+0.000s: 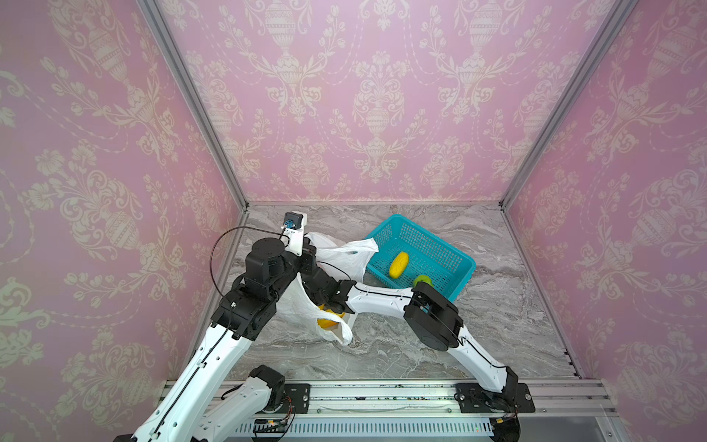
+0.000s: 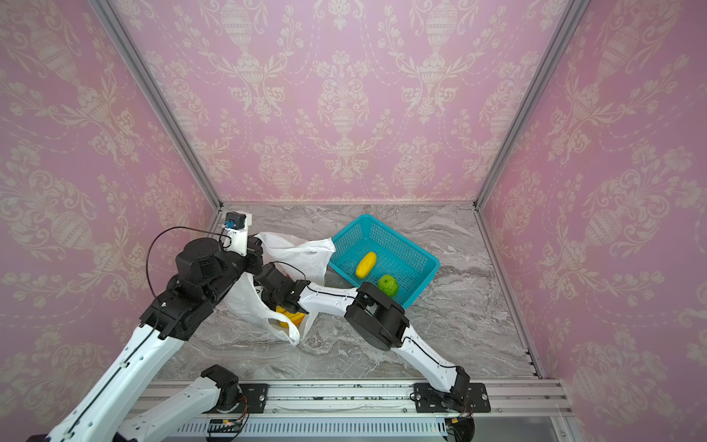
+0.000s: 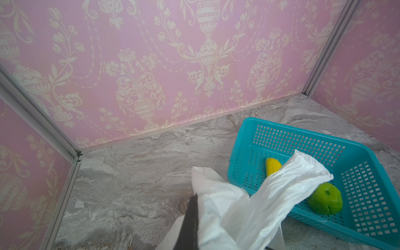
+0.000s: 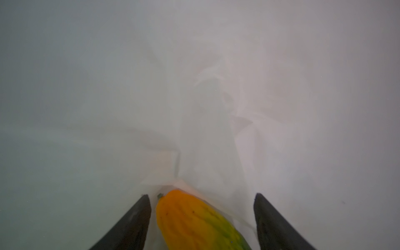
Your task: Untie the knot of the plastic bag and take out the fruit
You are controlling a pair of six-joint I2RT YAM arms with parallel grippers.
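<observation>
The white plastic bag stands with its mouth wide open. My left gripper is shut on its upper edge; loose plastic flares out beside the dark finger in the left wrist view. My right gripper is inside the bag, its fingers apart on either side of an orange-yellow fruit with a green flank. Whether either finger touches the fruit I cannot tell. From above, yellow-orange fruit shows low in the bag, while the right fingertips are hidden.
A turquoise basket stands right of the bag, holding a yellow fruit and a green fruit. One bag flap reaches over the basket's near-left rim. My right arm crosses in front of the basket. Marble table to the right is free.
</observation>
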